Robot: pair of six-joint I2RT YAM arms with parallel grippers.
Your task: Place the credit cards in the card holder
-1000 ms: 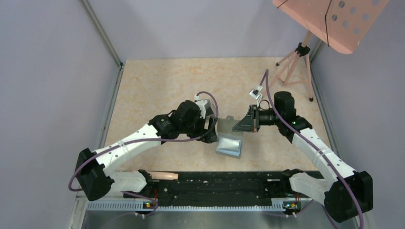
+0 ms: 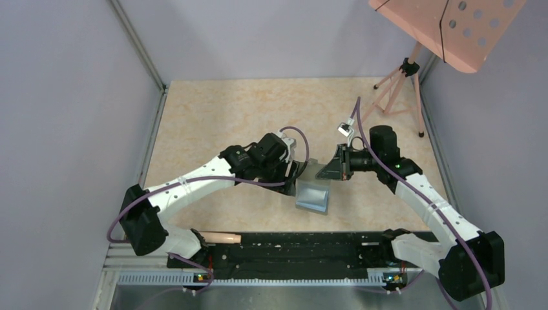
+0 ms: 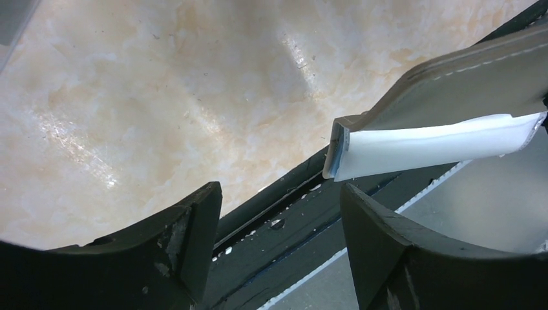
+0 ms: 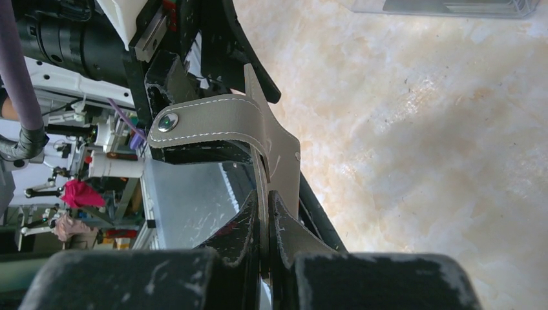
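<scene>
The grey-brown card holder (image 2: 313, 196) hangs unfolded at the middle front of the table, its pale inner sleeve showing. My right gripper is shut on the holder's thin leather, which passes between its fingertips. Beside the holder's left edge in the top view is my left gripper (image 2: 295, 181). The left wrist view shows its dark fingers (image 3: 194, 226) apart with nothing between them, while the holder (image 3: 472, 90) lies off to the upper right. A strap with a snap (image 4: 168, 122) crosses in front of the left gripper. No separate credit card can be made out.
A clear plastic box (image 4: 446, 8) stands on the table, cut by the top edge of the right wrist view. The table's dark front edge (image 3: 278, 223) runs below the grippers. Bare table (image 2: 232, 106) lies behind both arms.
Over the last second my left gripper has moved right. The holder has shifted slightly right.
</scene>
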